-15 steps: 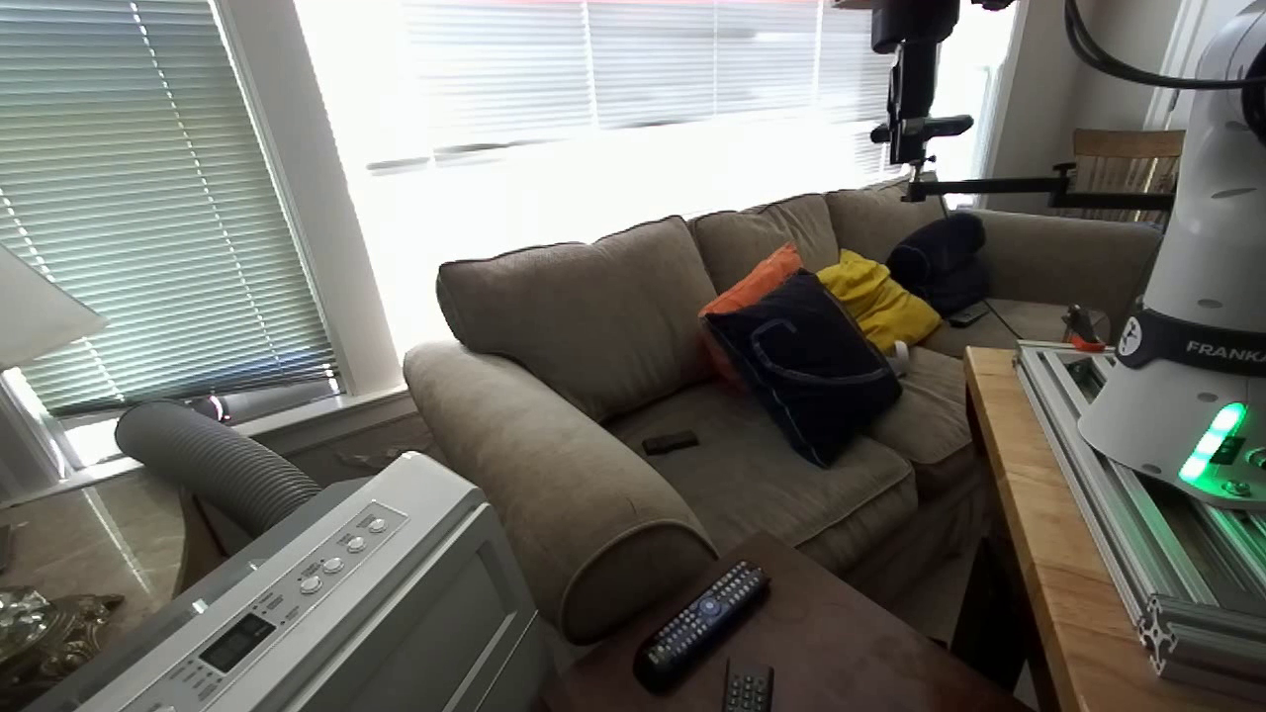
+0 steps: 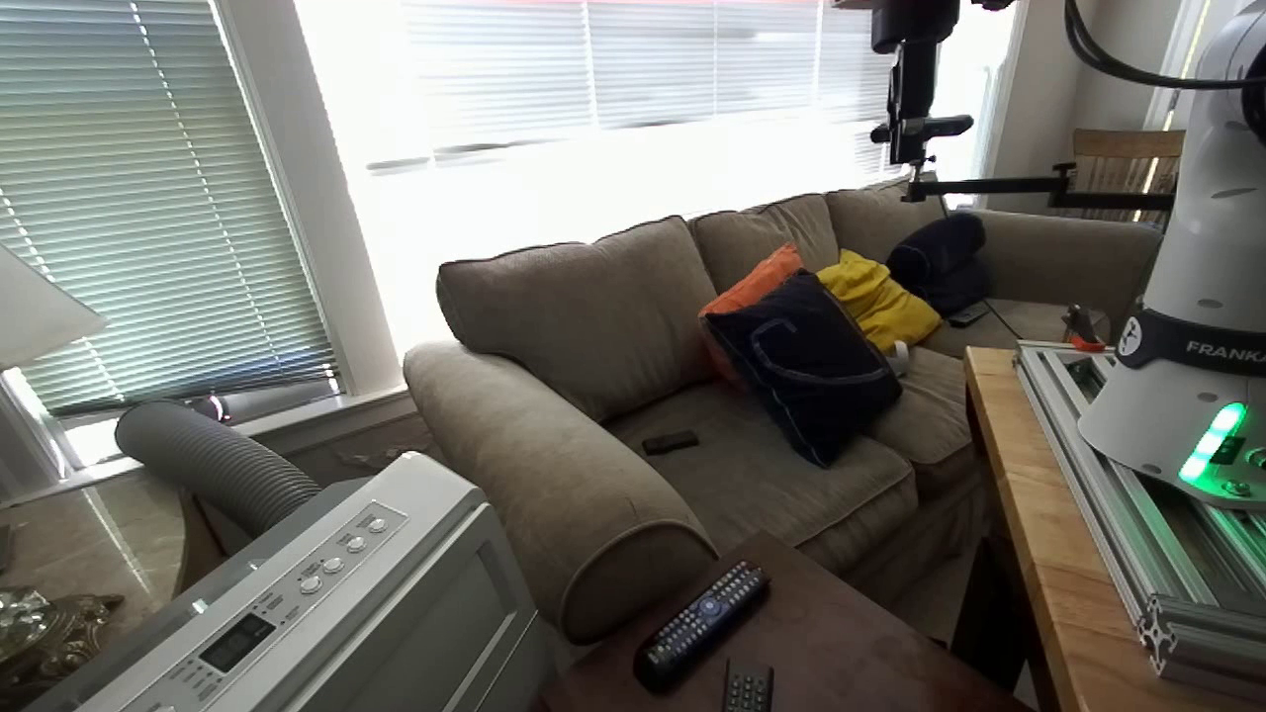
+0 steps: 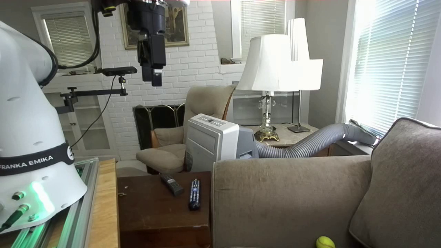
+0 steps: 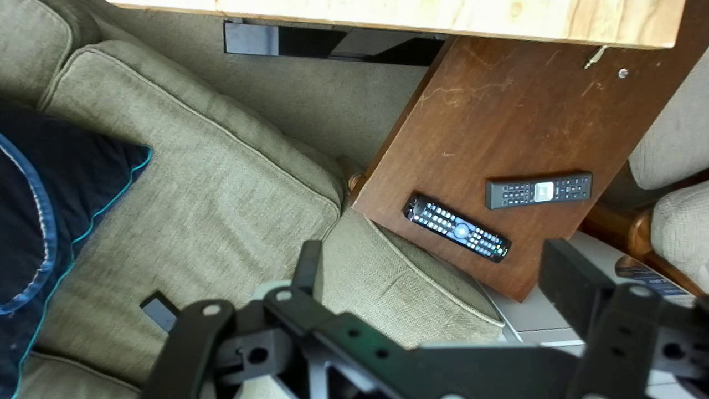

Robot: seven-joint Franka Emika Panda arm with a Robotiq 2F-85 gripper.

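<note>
High above the sofa and side table, my gripper is open, its two fingers wide apart and nothing between them. In exterior view 2 it hangs pointing down, clear of every surface. Two remotes lie on the dark wooden side table (image 4: 458, 126): a black one with a blue round pad (image 4: 458, 227) near the sofa arm, and a dark grey one with a pale centre button (image 4: 539, 190). A small dark remote-like object (image 2: 671, 443) rests on the sofa seat. The dark blue pillow (image 2: 807, 356) leans on an orange pillow (image 2: 756, 285).
A yellow cloth or pillow (image 2: 884, 299) lies farther along the sofa (image 2: 558, 320). The portable air conditioner (image 3: 202, 140) stands beside the side table. A tennis ball (image 3: 325, 242) sits by the sofa arm. My base's wooden bench (image 4: 399, 14) borders the side table.
</note>
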